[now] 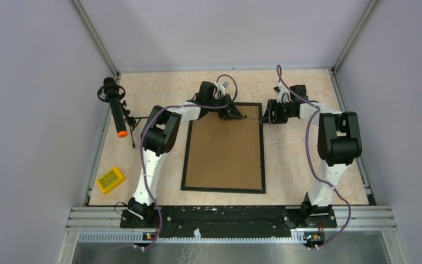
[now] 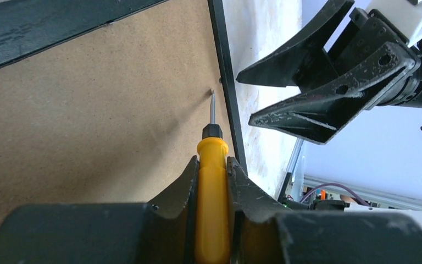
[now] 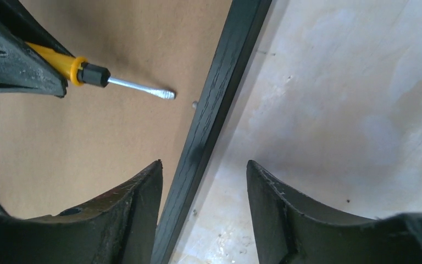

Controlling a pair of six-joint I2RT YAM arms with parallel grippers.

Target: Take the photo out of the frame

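The frame [image 1: 222, 157] lies face down on the table, dark border around a brown backing board. My left gripper is shut on a yellow-handled screwdriver [image 2: 213, 162], held over the board near the upper right corner. Its metal tip [image 3: 167, 94] is close to a small metal tab [image 3: 195, 105] on the inner edge of the right border. My right gripper stands open just outside and over that border [image 3: 225, 77], with nothing between its fingers.
A yellow case [image 1: 110, 180] lies at the front left. A black stand with an orange-tipped cylinder [image 1: 118, 115] is at the left. Bare table [image 1: 291, 165] surrounds the frame's right side.
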